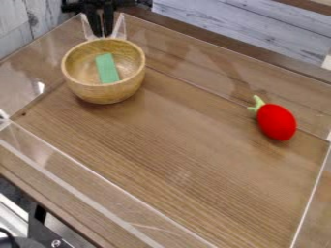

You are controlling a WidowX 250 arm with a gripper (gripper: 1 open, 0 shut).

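Observation:
A wooden bowl (91,92) stands at the upper left of the table, with a green rectangular block (107,70) lying inside it. Above and behind the bowl, my gripper (101,27) is at the top edge of the view, mostly cut off, its fingers too small and dark to tell whether open or shut. A red object with a green stem (276,122), like a vegetable, lies on the right side of the table.
The wooden table (168,174) is bare in the middle and front. A pale wall runs along the back and left.

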